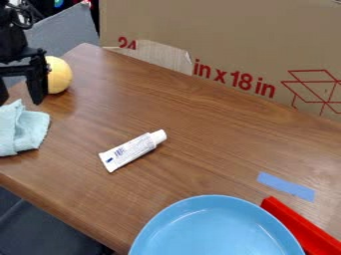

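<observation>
My black gripper is at the far left edge of the view, partly out of frame, just left of a pale yellow round object on the wooden table. Its fingers are small and dark here, so their spacing is hard to make out. A light blue cloth lies below the gripper. A white tube lies mid-table. A blue plate sits at the front.
A red object lies right of the plate, near a blue strip. A large cardboard box stands along the back. The middle and right of the table are mostly clear.
</observation>
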